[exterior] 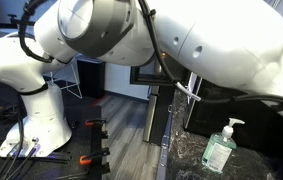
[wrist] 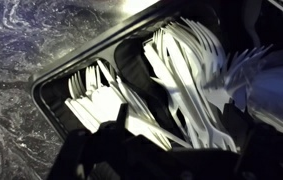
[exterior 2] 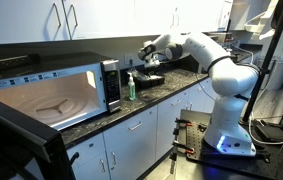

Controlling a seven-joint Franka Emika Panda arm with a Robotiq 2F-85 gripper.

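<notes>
A black cutlery tray (wrist: pixel 86 53) fills much of the wrist view. One compartment holds white forks (wrist: pixel 103 103); the compartment beside it holds more white cutlery (wrist: pixel 186 85), with several fork tines pointing up. My gripper is open over the tray's near side, its dark fingers spread at the bottom of the view. Whether the fingertips touch any cutlery is hard to tell in the dim light. In exterior view 2 the arm (exterior 2: pixel 196 50) reaches to the counter's far end; its gripper is too small there to make out clearly.
A pump bottle of clear green liquid (exterior: pixel 219 149) stands on the dark speckled counter (exterior: pixel 186 148). The black microwave (exterior 2: pixel 56 98) takes up the counter's nearer stretch. Bare counter shows left of the tray in the wrist view.
</notes>
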